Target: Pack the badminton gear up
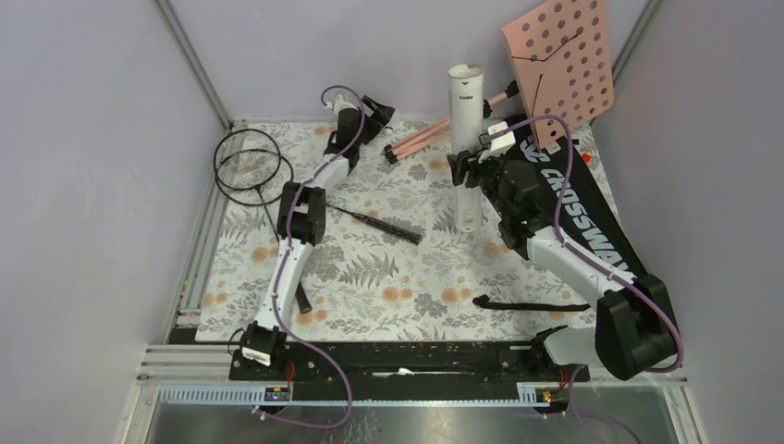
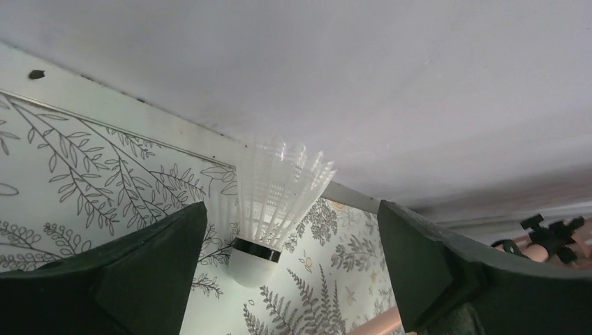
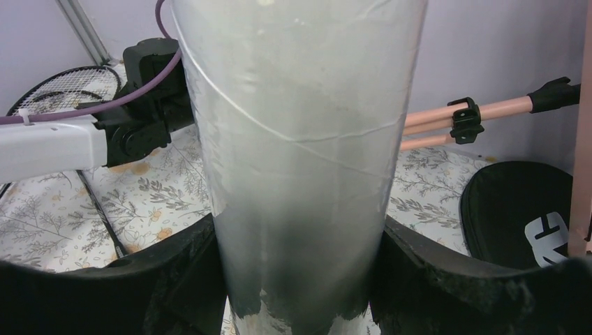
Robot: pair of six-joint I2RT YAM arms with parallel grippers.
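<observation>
A white shuttlecock (image 2: pixel 279 202) lies on the patterned table near the back wall, its cork toward me and its feathers away. My open left gripper straddles it from above, the fingers (image 2: pixel 132 272) apart on either side and not touching it. My right gripper (image 1: pixel 462 168) is shut on a tall white shuttlecock tube (image 3: pixel 300 139), which stands upright right of the table's middle. What is inside the tube cannot be seen. Two rackets lie at the left; the black handle of one (image 1: pixel 393 228) points to the middle, and the other racket's head (image 1: pixel 251 166) rests by the left edge.
Pink poles (image 1: pixel 421 139) lie behind the tube. A perforated pink panel (image 1: pixel 566 69) leans at the back right over a long black bag (image 1: pixel 582 199). Near the front right lies a black strap (image 1: pixel 532 306). The front middle of the table is clear.
</observation>
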